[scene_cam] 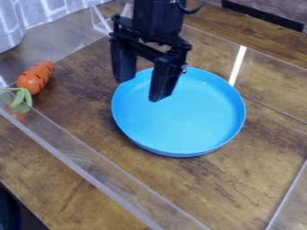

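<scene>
My black gripper (144, 70) hangs over the back left part of a blue plate (182, 124), fingers pointing down and spread apart, with nothing seen between them. An orange carrot (36, 77) with pale green leaves lies on the wooden surface at the left, apart from the plate and the gripper.
The wooden table (228, 189) is clear to the front and right of the plate. Clear plastic walls run along the left front and the right edge. A whitish crumpled material sits in the back left corner.
</scene>
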